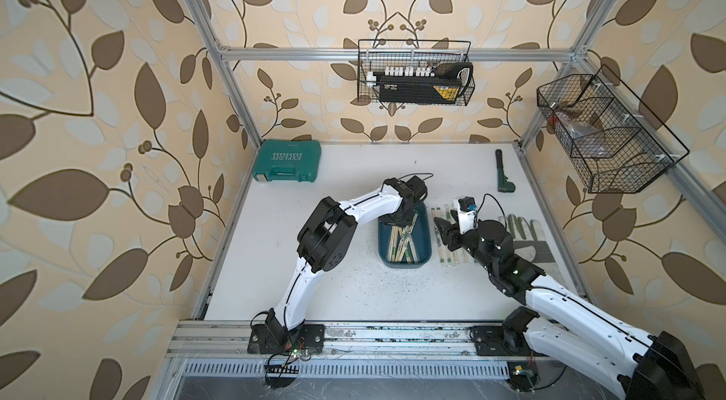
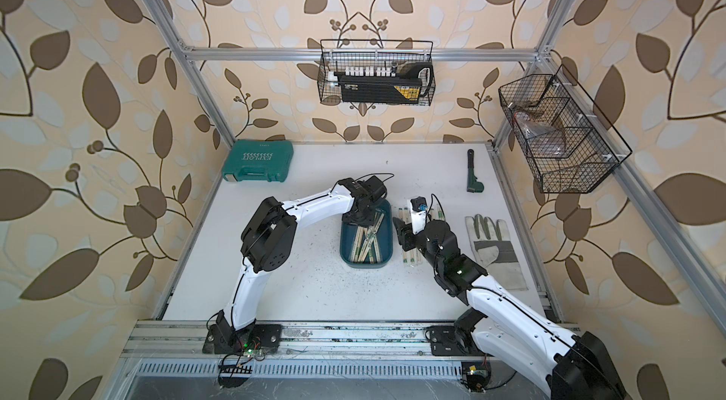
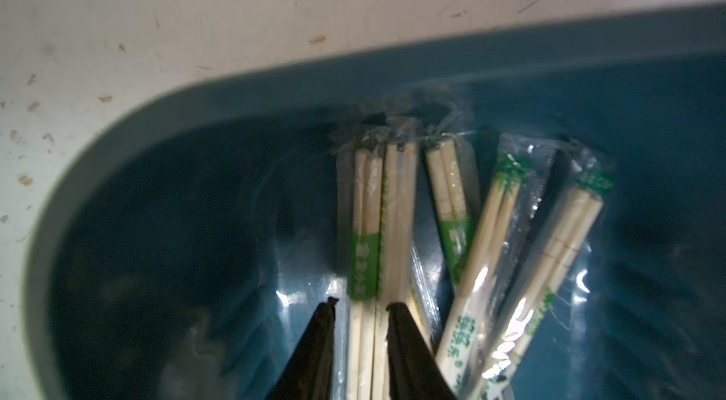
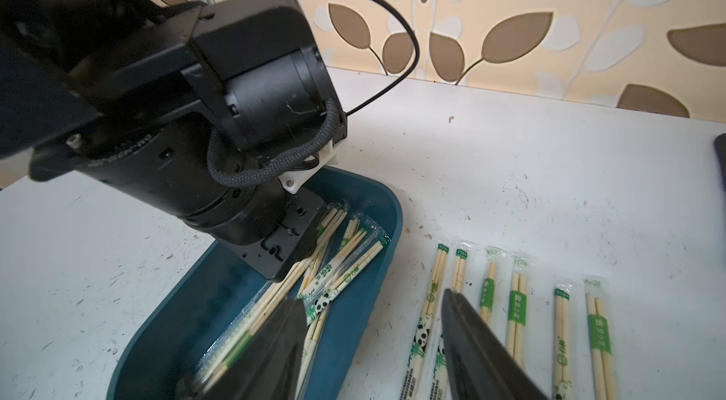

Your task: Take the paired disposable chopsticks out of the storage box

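The blue storage box [image 1: 386,252] holds several wrapped chopstick pairs [image 3: 363,264]. My left gripper points down into the box, part open, its tips at the leftmost pairs in the left wrist view; whether one lies between them is unclear. My right gripper stands part open to the right of the box with nothing between its fingers. Several wrapped pairs [image 4: 516,317] lie in a row on the table beside the box.
A green case [image 1: 286,161] sits at the back left, a green tool [image 1: 505,177] at the back right, gloves [image 2: 495,256] at the right. Wire baskets [image 2: 376,71] hang above. The table's left is otherwise clear.
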